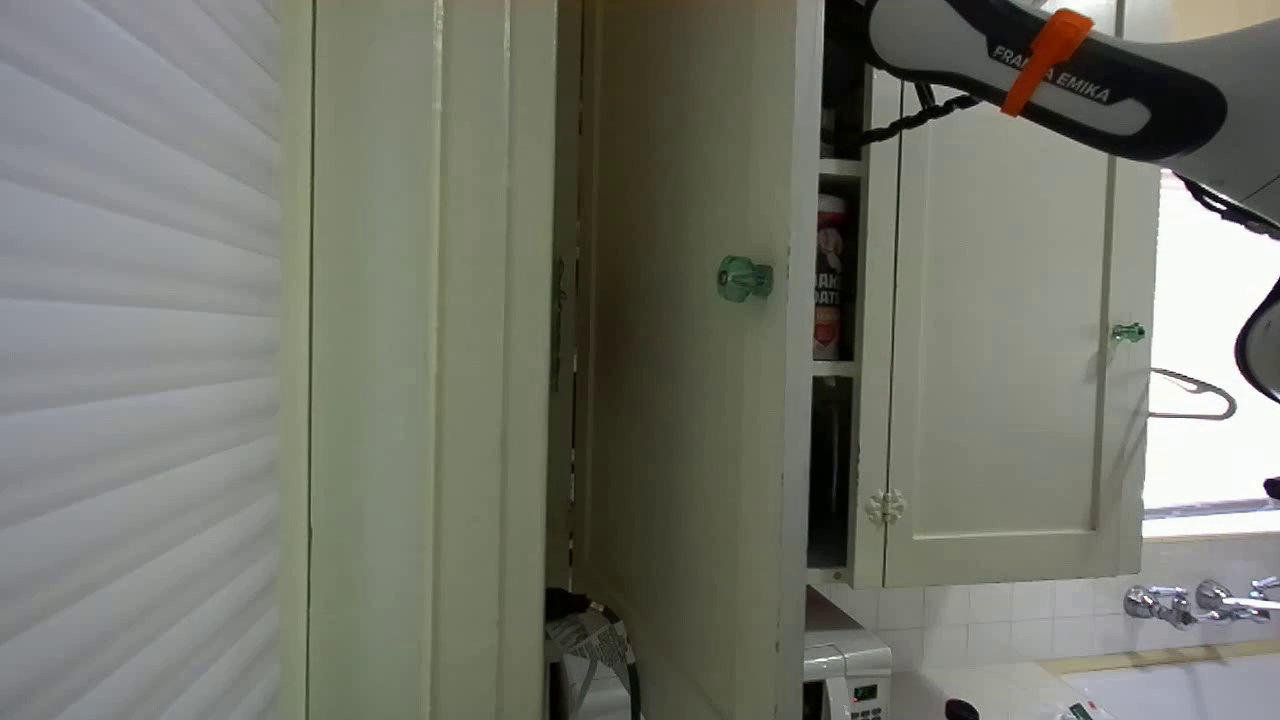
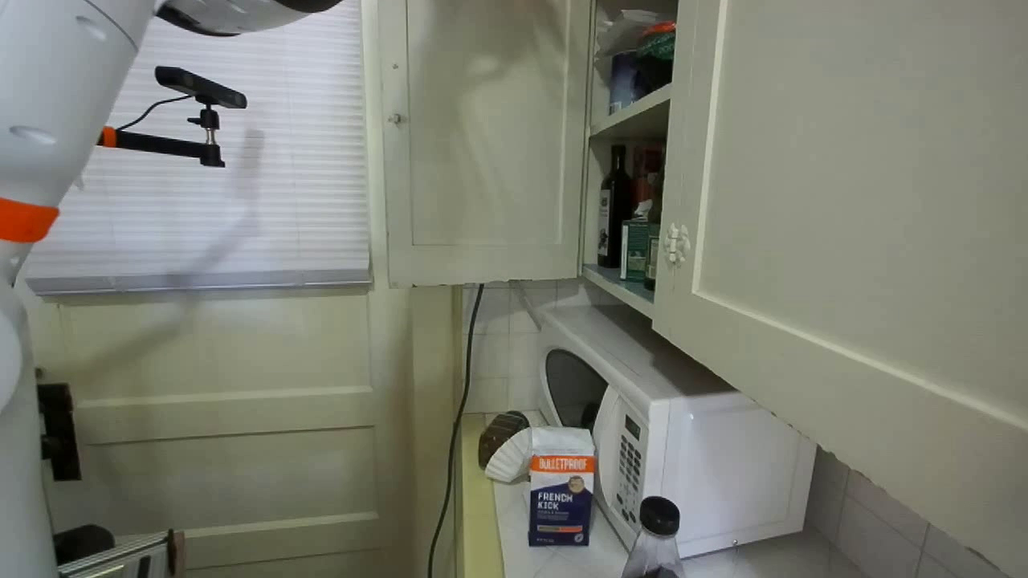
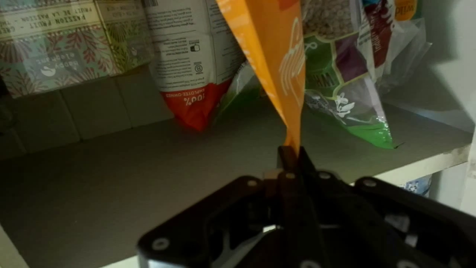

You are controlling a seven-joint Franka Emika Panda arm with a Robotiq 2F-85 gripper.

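In the wrist view my gripper is shut on the narrow pinched end of an orange bag (image 3: 279,49). The bag widens away from the fingertips and runs out of the frame at the top. Printed text on the neighbouring packages appears upside down in this view. Both exterior views show parts of the arm (image 1: 1080,84), but the gripper itself is out of sight there.
Beside the orange bag are a white-and-red bag (image 3: 189,58), a clear bag with green ends (image 3: 348,85) and a patterned box (image 3: 67,49). A bare grey shelf panel (image 3: 134,178) lies near the gripper. An open cabinet door (image 1: 684,420) stands left of the shelves.
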